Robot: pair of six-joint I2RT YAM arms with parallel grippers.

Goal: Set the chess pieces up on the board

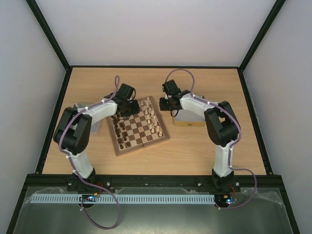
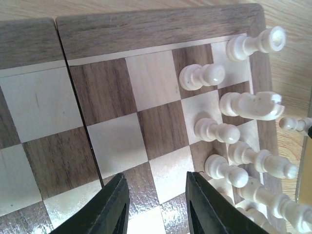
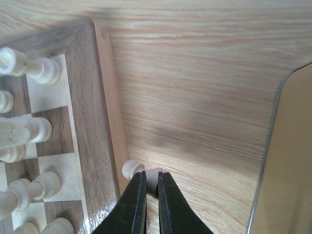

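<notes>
The chessboard (image 1: pixel 139 146) holds rows of white pieces along its right side, seen upright in the left wrist view, such as a pawn (image 2: pixel 209 75). Dark pieces line its left side in the top view. My left gripper hangs over the board; its fingertips show a gap, and what lies lower between them is hard to tell. My right gripper is just beyond the board's right edge, shut on a white piece (image 3: pixel 132 167), which is tilted sideways.
A shallow box (image 3: pixel 282 161) stands right of the board. Another container (image 1: pixel 95 127) sits left, partly under the left arm. Bare table (image 1: pixel 190 151) lies in front and behind.
</notes>
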